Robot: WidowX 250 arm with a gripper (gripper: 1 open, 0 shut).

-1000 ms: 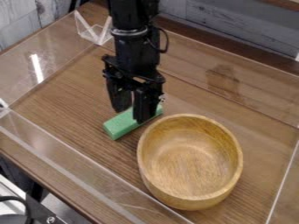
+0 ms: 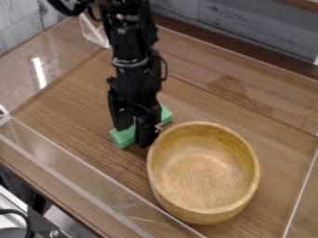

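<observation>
My black gripper [image 2: 134, 126] reaches down from the top centre to a mint-green block [image 2: 125, 137] on the wooden table. Its open fingers stand low at the block, partly hiding it; I cannot tell whether they touch it. A large tan bowl [image 2: 203, 177] sits just right of the block, at the lower right.
The wooden table [image 2: 236, 74] is clear behind and right of the bowl, and to the left of the gripper. A white object, perhaps wire or plastic [image 2: 96, 26], is at the top left. A dark cable lies at the lower-left edge.
The gripper has moved a little left and down over the green block, compared with about a second ago. The block and bowl show little change.
</observation>
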